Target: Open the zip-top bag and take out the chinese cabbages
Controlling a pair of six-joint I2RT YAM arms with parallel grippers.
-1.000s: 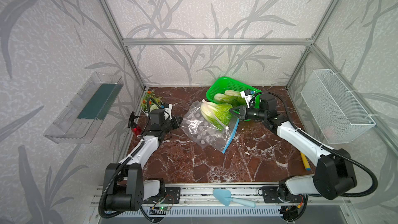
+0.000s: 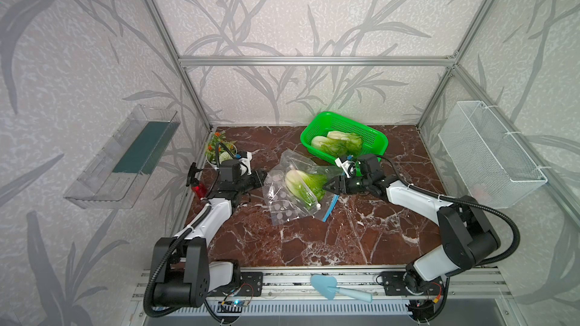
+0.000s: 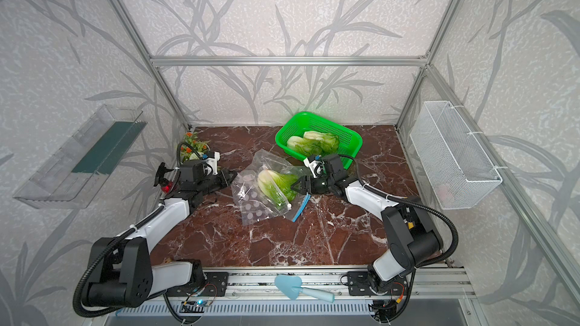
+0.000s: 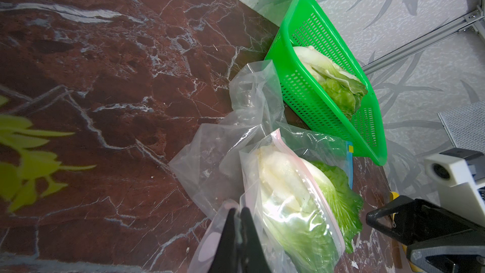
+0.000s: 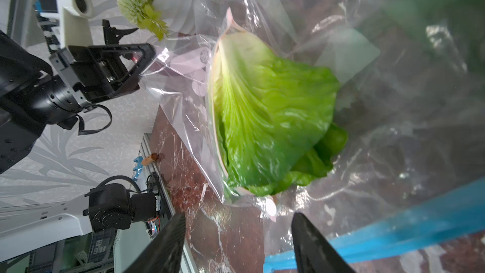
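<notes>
A chinese cabbage (image 5: pixel 267 116), white at its base and leafy green, lies inside the clear zip top bag (image 2: pixel 279 205), its base towards the left. The blue zip strip (image 5: pixel 394 232) runs along the bag's right side. At the bag's left corner, my left gripper is shut, thin film drawn up to its fingertips. My right gripper stands open at the leafy end, with no cabbage between its fingers. Beyond the bag, more chinese cabbages (image 3: pixel 313 143) lie in the green basket (image 4: pixel 298 78).
The basket stands close behind the bag and my right gripper. Flowers (image 2: pixel 220 148) and a red bottle (image 2: pixel 199 190) are by the left arm. Bare tabletop (image 2: pixel 296 247) lies in front of the bag.
The cabbage and the right gripper moved left and towards the front. The right gripper was at the leafy end and now stands open there. The left arm stayed still.
</notes>
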